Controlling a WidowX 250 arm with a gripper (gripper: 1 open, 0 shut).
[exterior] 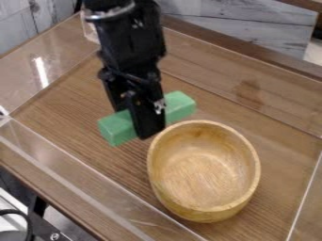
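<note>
My gripper [141,111] hangs from the black arm at upper middle, shut on a green block [119,128] that sticks out on both sides of it. A round pale wooden bowl [204,198] sits at lower right, just below and right of the gripper and block. Part of the block is hidden behind the fingers.
The wooden table [63,132] is mostly clear on the left and upper right. A clear object stands at the top left beside the arm. A black cable lies at the bottom left corner.
</note>
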